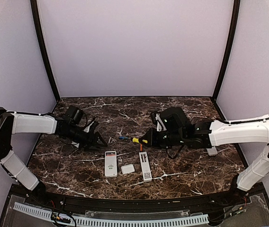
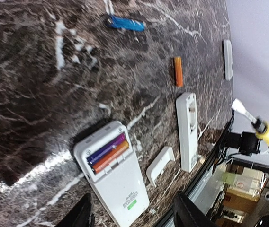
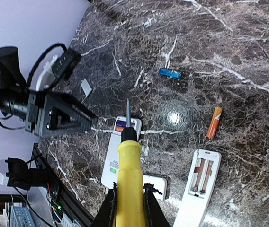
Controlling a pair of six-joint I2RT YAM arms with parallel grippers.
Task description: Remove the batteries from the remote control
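Note:
A white device (image 1: pixel 111 166) lies on the marbled table; in the left wrist view its open compartment holds a purple battery (image 2: pixel 107 147) and an orange battery (image 2: pixel 111 157). My left gripper (image 1: pixel 102 143) hovers beyond its upper left, open, with nothing between its fingers. My right gripper is shut on a yellow-handled screwdriver (image 3: pixel 130 172), whose tip points leftward in the top view. A slim white device (image 1: pixel 145 168) lies to the right, its two slots apparently without batteries. A loose orange battery (image 3: pixel 214 123) and a blue battery (image 3: pixel 170 73) rest on the table.
Between the two devices lies a small white cover (image 1: pixel 128 169). Another small white piece (image 1: pixel 212 151) is at the far right, partly under the right arm. The back of the table is clear.

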